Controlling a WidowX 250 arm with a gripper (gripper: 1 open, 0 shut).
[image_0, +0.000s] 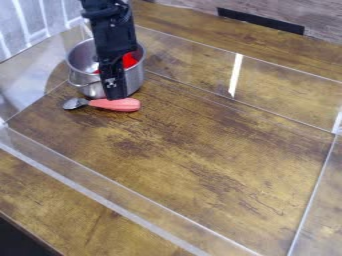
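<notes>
A grey metal pot (83, 64) sits at the upper left, with something red (131, 62) showing inside it. In front of the pot lies a spoon with a pink handle (115, 104) and a metal head pointing left. My black gripper (112, 80) hangs from the top over the pot's front part, just above the pink handle, shut with nothing visible between its fingers. It hides part of the pot.
The wooden table (201, 160) is clear across the middle and right. Clear panels border it on the sides, and a dark wall stands at the back right.
</notes>
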